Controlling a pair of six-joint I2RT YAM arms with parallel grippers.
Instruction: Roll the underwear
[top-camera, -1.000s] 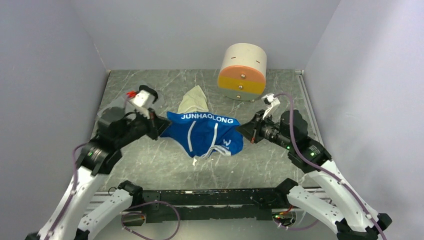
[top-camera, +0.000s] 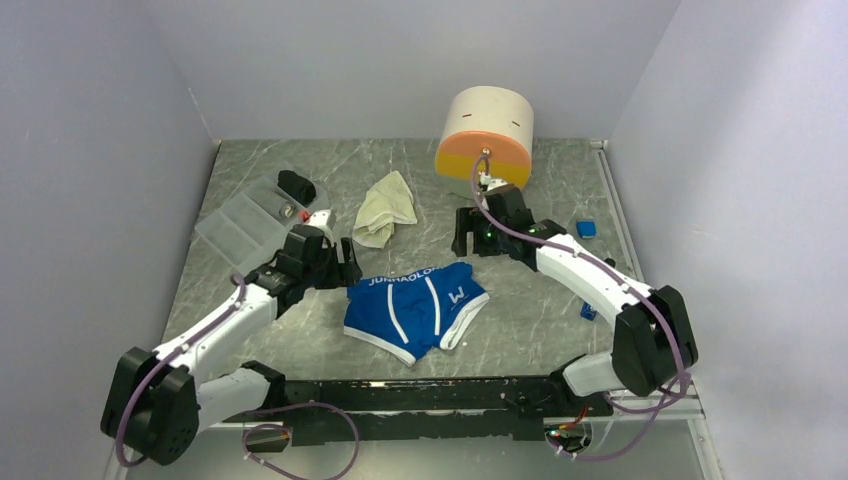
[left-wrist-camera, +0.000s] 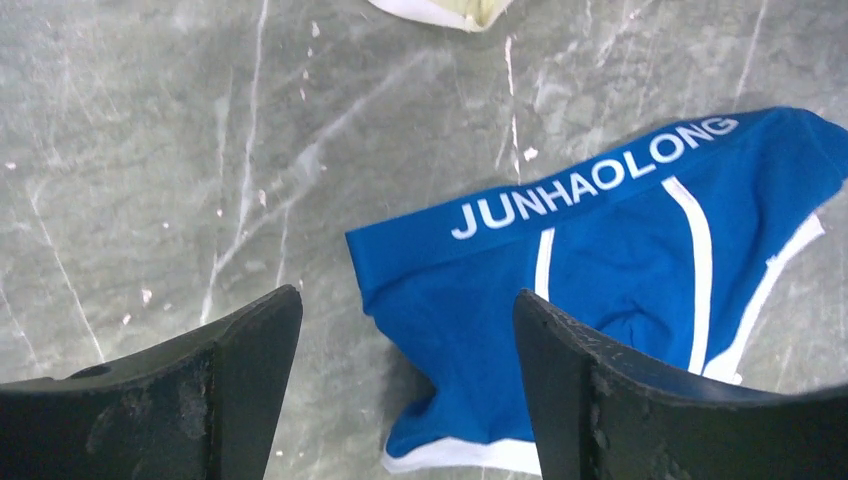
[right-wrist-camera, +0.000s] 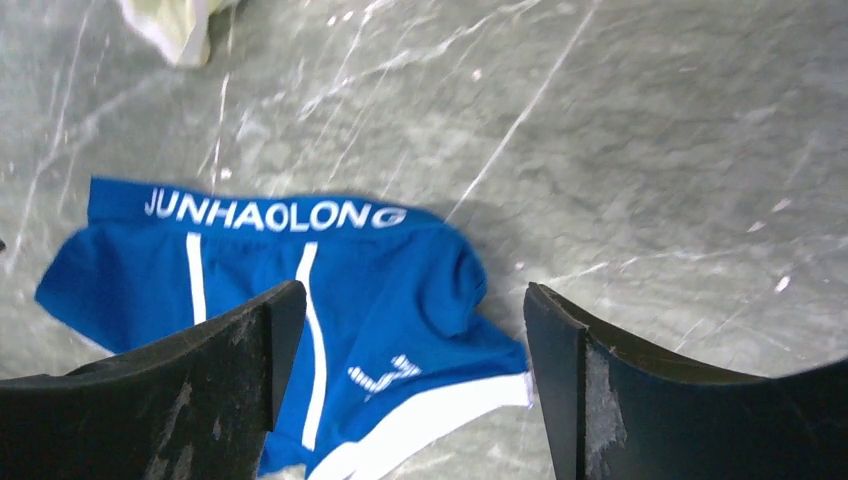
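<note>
Blue underwear (top-camera: 410, 308) with white stripes and white leg hems lies spread on the grey marbled table, its lettered waistband toward the back. My left gripper (top-camera: 348, 262) is open near the waistband's left end. In the left wrist view that end of the underwear (left-wrist-camera: 450, 310) shows between and beyond the parted fingers. My right gripper (top-camera: 464, 232), likewise open, is above the waistband's right end. From the right wrist, the underwear (right-wrist-camera: 390, 320) is creased at that right corner, and nothing is gripped. Part of the cloth is hidden behind the fingers in both wrist views.
A pale yellow cloth (top-camera: 386, 208) lies behind the underwear. A clear divided tray (top-camera: 240, 228) is at the back left, a small drawer cabinet (top-camera: 488, 125) at the back. A blue block (top-camera: 586, 229) rests on the right.
The underwear was held up between both grippers about a second ago, and now lies on the table. Both grippers have opened off its waistband corners, and the right one moved back.
</note>
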